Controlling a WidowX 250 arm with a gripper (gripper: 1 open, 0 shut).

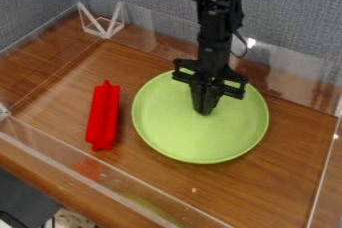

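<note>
My black gripper (206, 100) is low over the upper middle of a large green round plate (201, 137), its fingers close together and shut, with nothing visible between them. Whether the fingertips touch the plate I cannot tell. A red elongated object (103, 115) lies on the wooden surface to the left of the plate, apart from it.
The wooden surface (294, 172) has clear room right of and in front of the plate. Transparent low walls edge it. A white wire shape (104, 22) stands at the back left, and grey padded walls rise behind.
</note>
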